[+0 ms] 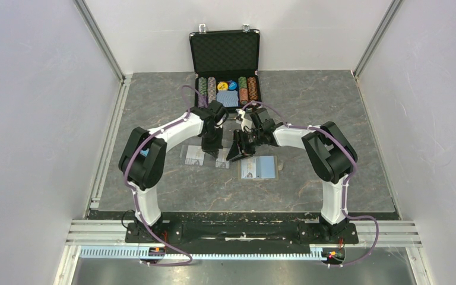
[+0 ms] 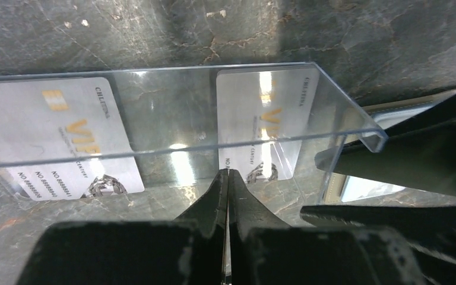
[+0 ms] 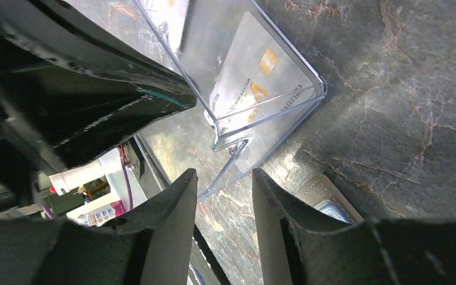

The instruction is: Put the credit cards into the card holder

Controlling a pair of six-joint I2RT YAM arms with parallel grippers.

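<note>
In the left wrist view a clear tray (image 2: 166,107) holds two white VIP cards, the left card (image 2: 47,127) and the right card (image 2: 255,113). My left gripper is shut with nothing between its fingers. Its tips sit by the tray's front side, just below the right card, which lies outside them. My right gripper stands open at the tray's right end, whose clear edge reaches the gap between its fingers; contact cannot be told. The open card holder (image 1: 267,167), beige-edged with a light blue side, lies below the right gripper in the top view.
An open black case (image 1: 225,50) with poker chips stands at the back, close behind both grippers. The two arms meet closely over the tray. Free table (image 1: 326,89) lies at the back right and along the front.
</note>
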